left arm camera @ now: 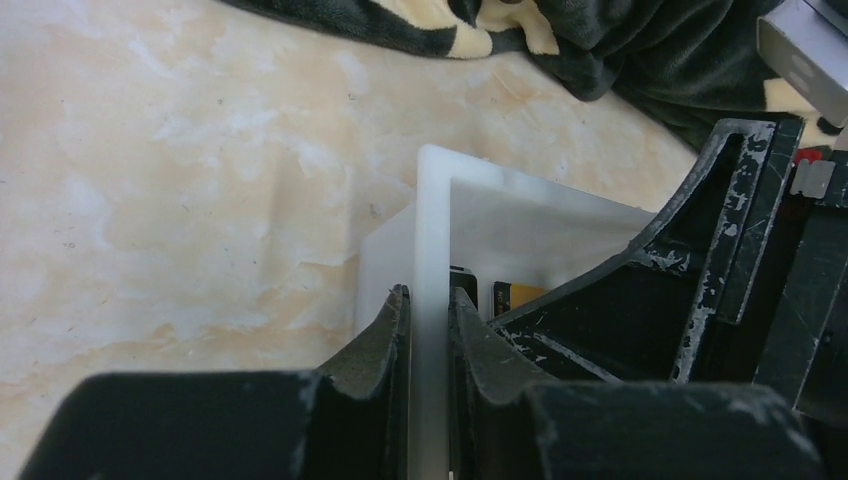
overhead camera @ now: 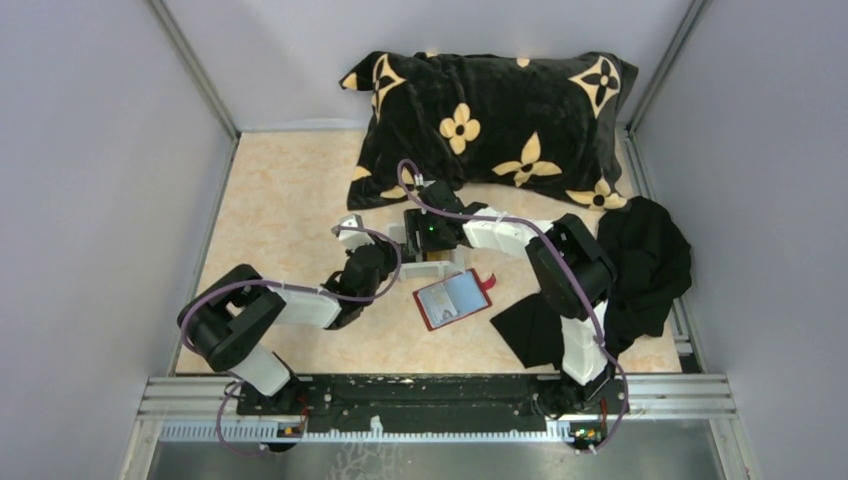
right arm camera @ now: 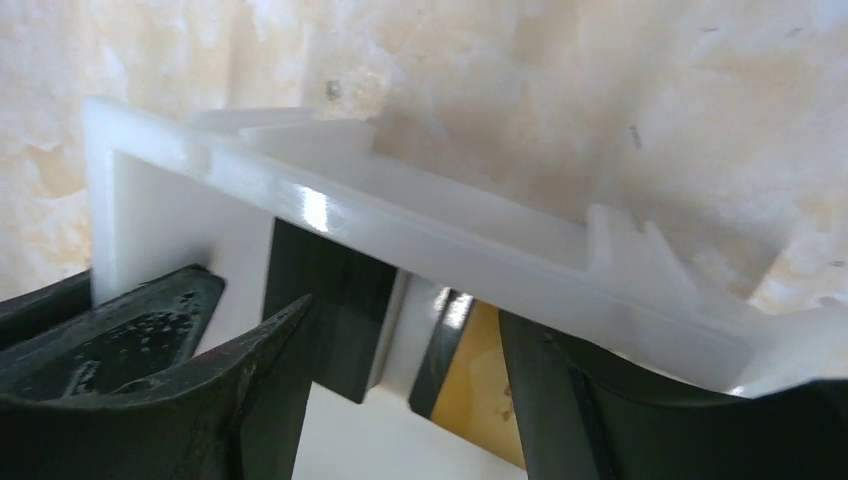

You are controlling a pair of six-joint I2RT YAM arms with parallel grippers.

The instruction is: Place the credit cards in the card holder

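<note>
A white plastic card holder [left arm camera: 540, 210] stands at the table's centre. My left gripper is shut on its upright end edge. Inside it, in the right wrist view, lie a black card [right arm camera: 328, 300] and a yellow card [right arm camera: 475, 380] with a dark band. My right gripper is open above the holder, its fingers over the two cards. Part of the right gripper also shows beside the holder in the left wrist view.
A red-edged case [overhead camera: 450, 298] with pale cards lies in front of the holder. A black patterned cushion [overhead camera: 490, 120] fills the back, and black cloth [overhead camera: 645, 270] covers the right side. The left of the table is clear.
</note>
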